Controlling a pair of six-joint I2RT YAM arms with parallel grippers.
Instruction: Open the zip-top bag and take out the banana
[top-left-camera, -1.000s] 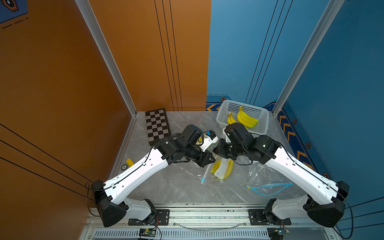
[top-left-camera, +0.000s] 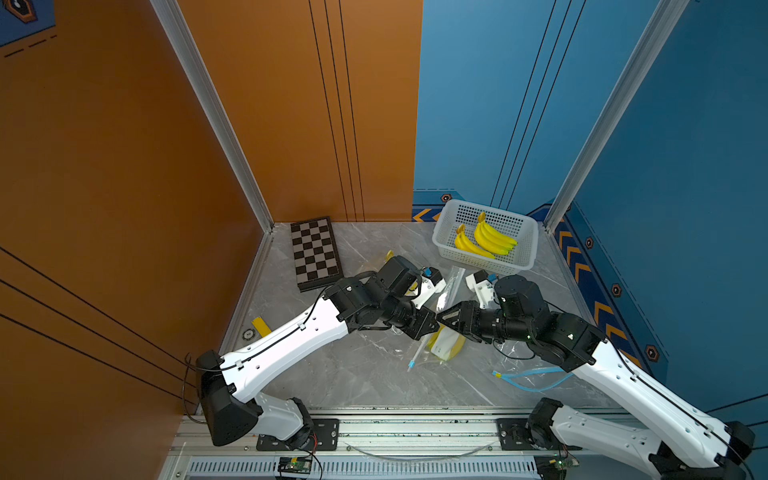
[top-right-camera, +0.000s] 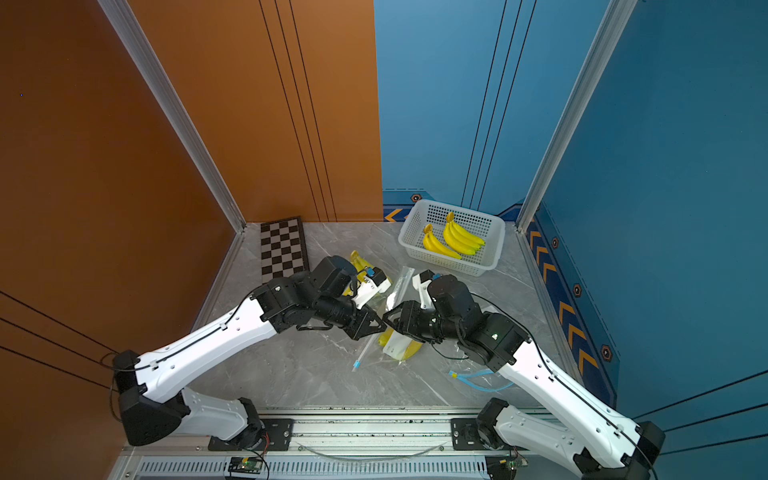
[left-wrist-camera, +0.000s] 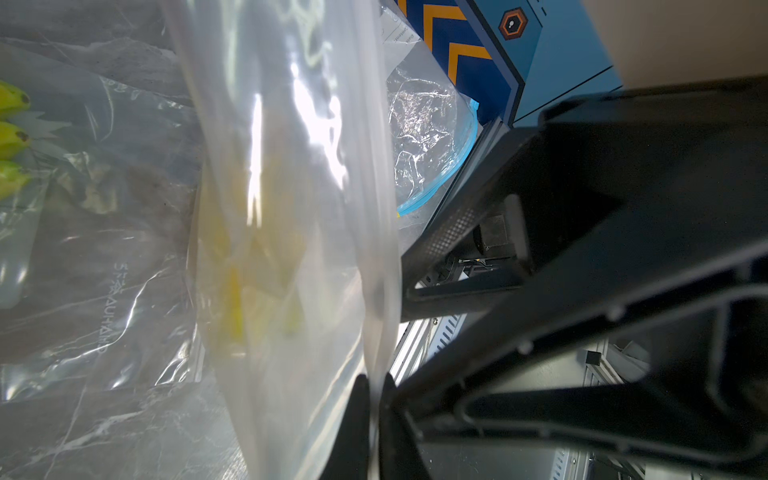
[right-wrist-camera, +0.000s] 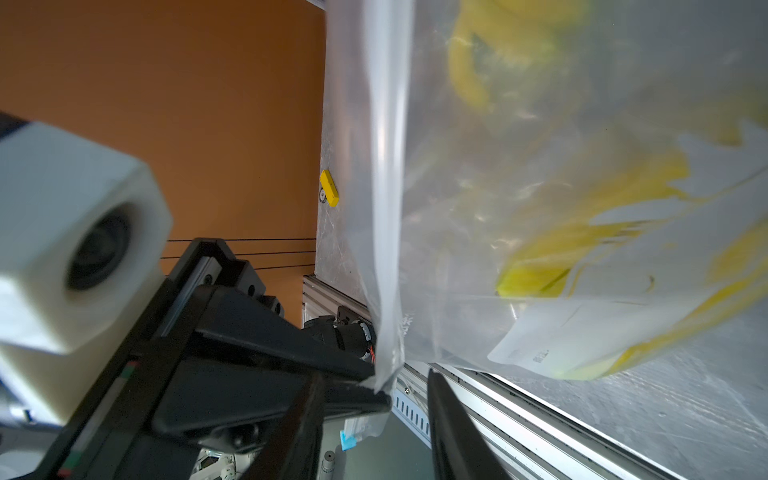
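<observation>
A clear zip top bag (right-wrist-camera: 448, 240) stands raised from the table with a yellow banana bunch (right-wrist-camera: 544, 268) inside, bearing a white label. In the left wrist view the bag's zip edge runs down into my left gripper, which is shut on it. A small blue slider (right-wrist-camera: 348, 441) shows at the strip's end, beyond the left fingers. My right gripper is part open, its two fingertips on either side of the zip strip near the left gripper. Whether its fingers touch the plastic, I cannot tell. Both arms hide the bag's middle from above.
A white basket (top-left-camera: 524, 261) with bananas stands at the back right. Another clear bag with a blue zip (top-left-camera: 532, 386) lies front right. More bananas (top-right-camera: 359, 261) lie behind the left arm. A checkered board (top-left-camera: 316, 254) is back left; the front left table is mostly clear.
My right gripper moved a little to the right. The left arm has shifted slightly right, with the bag's edge still in its gripper.
</observation>
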